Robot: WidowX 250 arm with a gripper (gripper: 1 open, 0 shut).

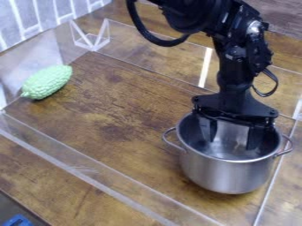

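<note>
A steel pot (224, 169) with two loop handles stands at the right of the wooden surface. My black gripper (232, 132) reaches down from above into the pot's mouth, its fingers apart and open, over the interior. I see no object between them, though the pot's bottom is partly hidden by the gripper. A pale green bumpy vegetable (46, 82) lies at the far left, apart from the pot.
Clear plastic walls (94, 181) border the wooden work area (112, 124). The middle of that area is clear. A small blue object (14, 221) shows at the bottom-left corner, outside the walls.
</note>
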